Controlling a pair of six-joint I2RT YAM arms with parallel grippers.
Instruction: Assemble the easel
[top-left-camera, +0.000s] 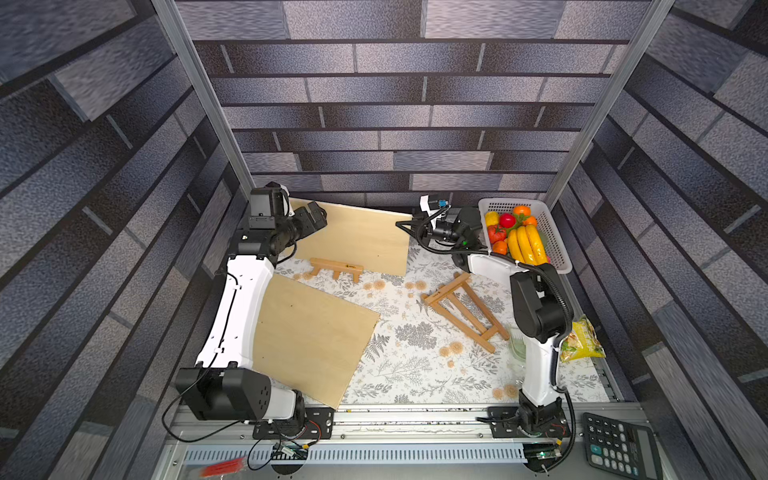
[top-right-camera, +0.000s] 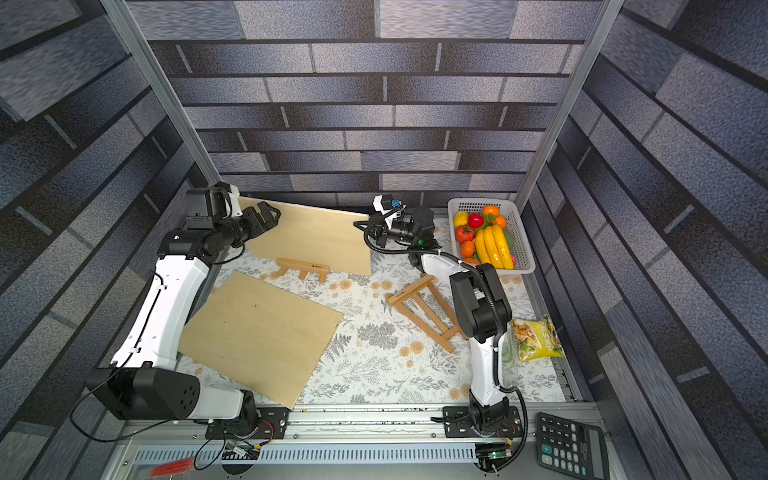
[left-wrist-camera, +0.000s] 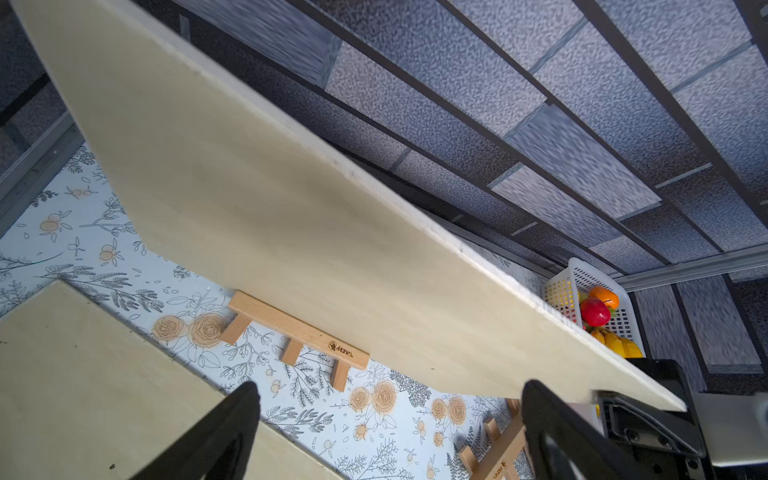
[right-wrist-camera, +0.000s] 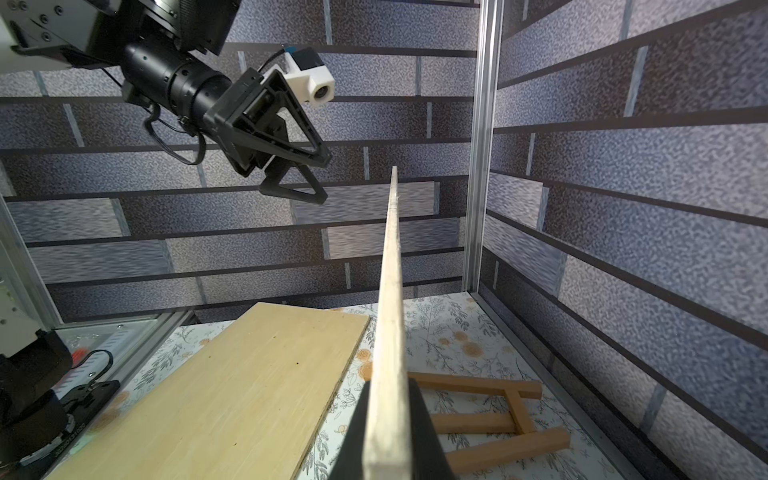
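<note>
A thin pale board stands on edge at the back left of the table. My right gripper is shut on its right edge, and the right wrist view shows the board end-on between the fingers. By the board's left part my left gripper is open, its fingers wide apart with nothing between them. A small wooden easel sits mostly behind the board, only its ledge and feet showing in front. Another wooden easel lies on the cloth at centre right.
A second pale board lies flat at the front left. The fruit basket stands behind and right of my right arm. A yellow snack bag lies at the right edge. Patterned cloth is free at front centre.
</note>
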